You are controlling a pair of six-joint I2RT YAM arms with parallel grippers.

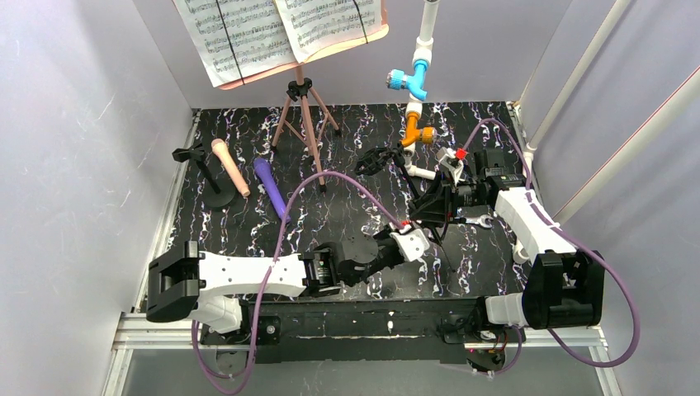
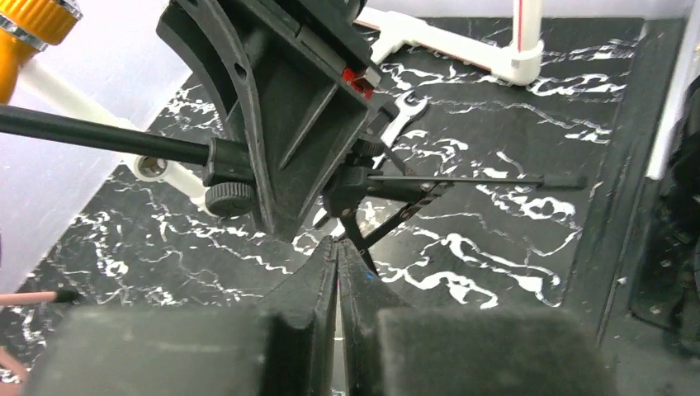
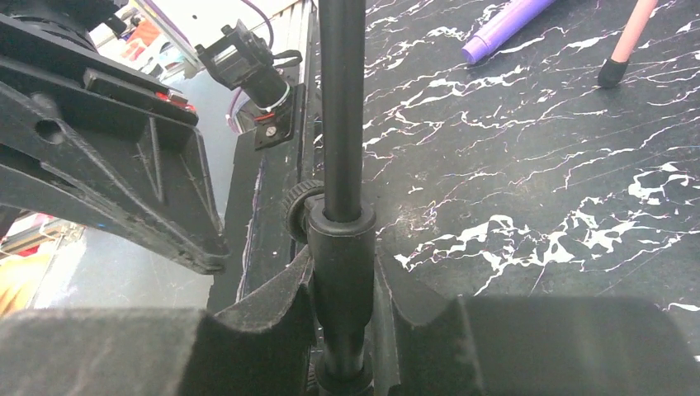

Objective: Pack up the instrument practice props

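Observation:
My right gripper is shut on the black stand (image 3: pixel 342 107), around its tube near a knurled knob. The stand's legs and black top show in the top view, right of centre, beside the orange valve. In the left wrist view my left gripper has its fingertips together, nothing seen between them, below the stand's folding parts (image 2: pixel 388 190) and beside the right gripper's body (image 2: pixel 289 124). A purple microphone (image 1: pixel 271 188), a pink microphone (image 1: pixel 229 165) and a small black stand (image 1: pixel 218 191) lie or stand at left. A pink tripod (image 1: pixel 307 132) holds sheet music (image 1: pixel 239 37).
White pipes with blue (image 1: pixel 413 78) and orange (image 1: pixel 413 128) valves stand at back right. A wrench (image 2: pixel 409 115) lies on the marble board (image 1: pixel 347 206) at right. The middle of the board behind my left arm is fairly clear.

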